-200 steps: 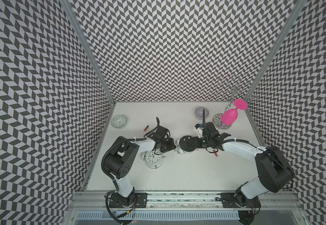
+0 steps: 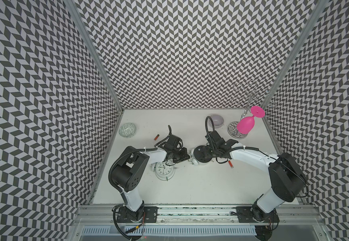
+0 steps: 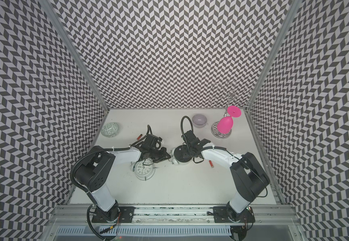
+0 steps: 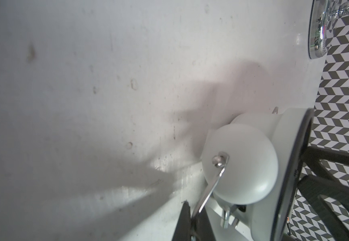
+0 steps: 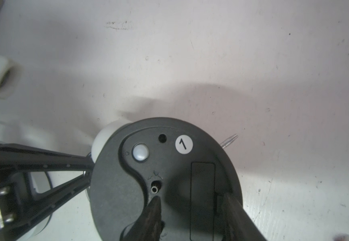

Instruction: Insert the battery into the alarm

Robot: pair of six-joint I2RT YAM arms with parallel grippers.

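An alarm clock (image 2: pixel 202 152) lies face down centrally, its black back up, with a closed battery cover (image 5: pixel 202 184) visible in the right wrist view. My left gripper is shut at the clock's bell side, on the thin metal arm over the white bell (image 4: pixel 246 168). My right gripper is open above the back, its fingertips either side of the cover. A red battery (image 2: pixel 230 163) lies right of the clock, another (image 2: pixel 156 137) at the back left.
A second clock (image 2: pixel 164 170) lies face up under my left arm. A purple bowl (image 2: pixel 216 120), a chrome stand (image 2: pixel 234 130) with a pink goblet and a pale green bowl (image 2: pixel 127 129) stand toward the back. The front table is clear.
My right gripper and arm have moved leftward over the clock's back and turned somewhat. The left arm and the clock look unchanged.
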